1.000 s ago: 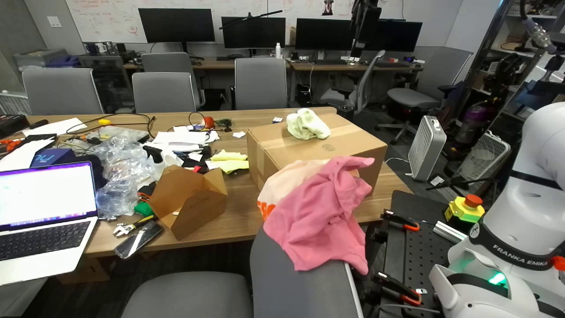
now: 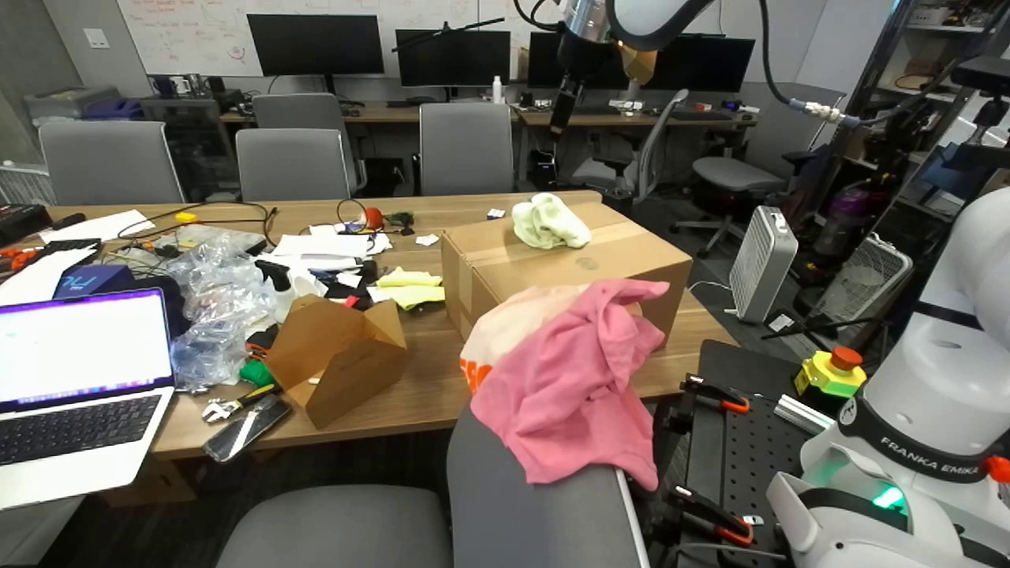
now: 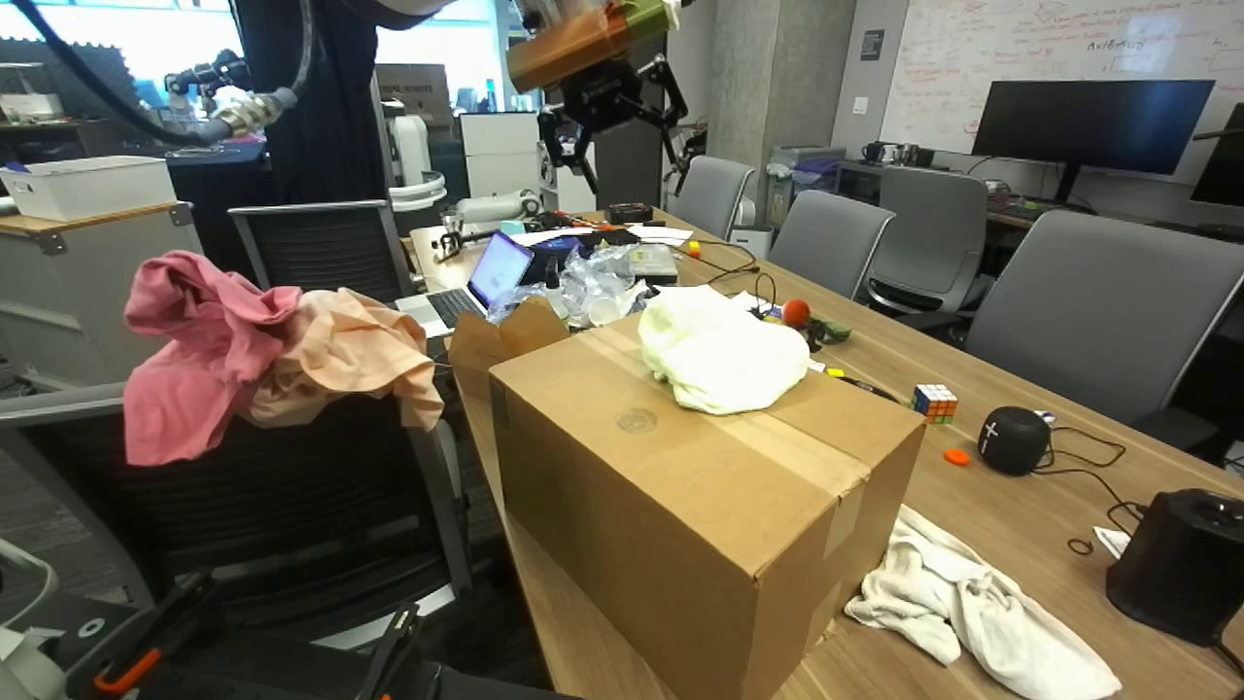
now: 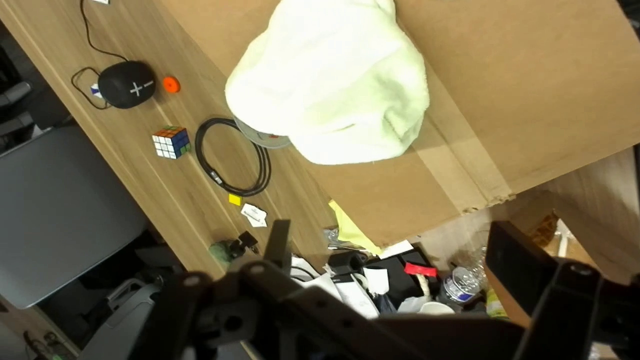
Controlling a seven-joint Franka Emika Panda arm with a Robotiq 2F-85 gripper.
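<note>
A pale green cloth (image 2: 549,222) lies crumpled on top of the large cardboard box (image 3: 653,455). In the wrist view the same cloth (image 4: 336,84) spreads across the upper middle, over the box's taped seam. My gripper (image 3: 618,163) hangs well above the box, apart from the cloth, its fingers spread wide. Seen from the wrist, the gripper is open, with the edge of the cardboard box and the cluttered tabletop far below showing between its fingers. A pink cloth (image 2: 577,388) and a peach cloth (image 3: 350,350) drape over a chair back beside the table.
A white cloth (image 3: 980,607) lies on the table beside the box. A Rubik's cube (image 4: 171,142), a black speaker (image 4: 127,84) and a coiled cable (image 4: 264,162) sit nearby. An open brown carton (image 2: 336,355), plastic wrap (image 2: 213,303) and a laptop (image 2: 80,379) crowd the table's left.
In exterior view 1, the arm has swung left and lower, bringing more of itself into view at the top. The cloths and box are where they were.
</note>
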